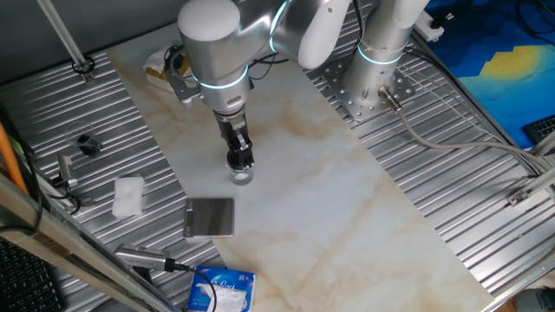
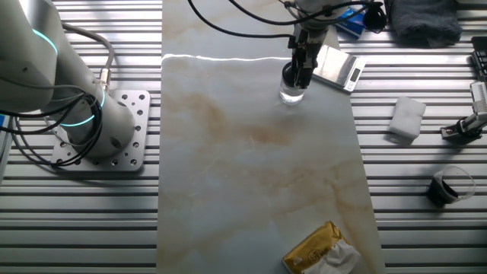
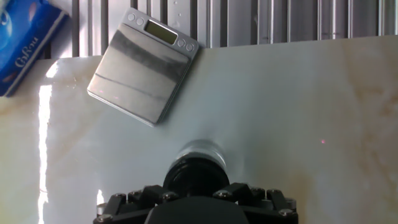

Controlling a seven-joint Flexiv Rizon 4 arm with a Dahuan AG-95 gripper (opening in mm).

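A clear jar [image 2: 291, 96] with a black lid [image 2: 288, 75] stands upright on the marble-patterned board, close to a flat silver scale. My gripper [image 1: 240, 161] points down right at the jar's top. In the wrist view the round black lid [image 3: 196, 177] shows just ahead of the dark finger linkages, with the clear rim of the jar [image 3: 204, 148] beyond it. The fingertips are hidden behind the lid and the gripper body, so whether they press on the jar cannot be made out. The silver scale [image 3: 143, 68] has an empty plate.
A blue packet [image 1: 222, 290] lies past the scale. A gold and white packet [image 2: 323, 251] sits at the board's other end. Off the board are a white block [image 2: 408, 117] and a clear cup with dark contents [image 2: 449, 186]. Most of the board [image 1: 321, 208] is bare.
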